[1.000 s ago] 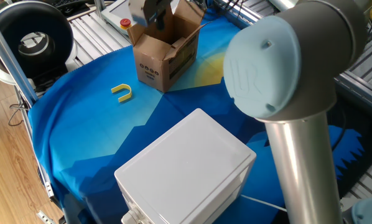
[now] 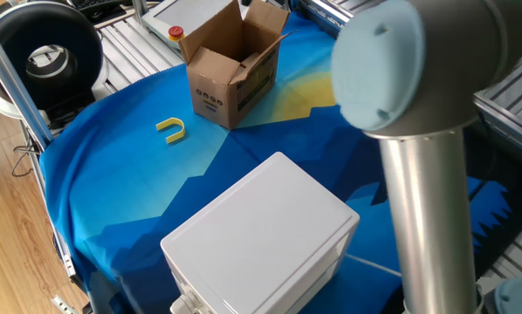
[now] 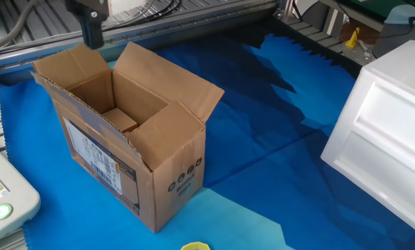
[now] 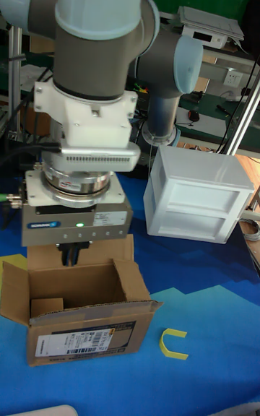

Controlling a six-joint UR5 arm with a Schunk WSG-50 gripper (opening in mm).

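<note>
An open cardboard box (image 3: 180, 163) stands on the blue cloth with its flaps spread. Inside it is a smaller brown cardboard piece (image 3: 121, 120); whether this is a separate carton or part of the box is unclear. Above and behind the box hangs my gripper (image 4: 73, 254), its dark fingers pointing down. In exterior view 2 its lower end (image 3: 91, 35) shows past the box's rear flap, at the top edge. I see nothing hanging from the fingers, but the gap between them cannot be made out. A yellow U-shaped piece (image 2: 170, 131) lies on the cloth beside the box.
A white drawer unit (image 2: 261, 235) stands on the cloth, apart from the box. The robot's grey arm (image 2: 427, 209) rises beside it. A pendant with a red button (image 2: 175, 33) lies behind the box. Open cloth (image 2: 113, 192) surrounds the yellow piece.
The arm's elbow has shifted. Box and yellow piece stay put.
</note>
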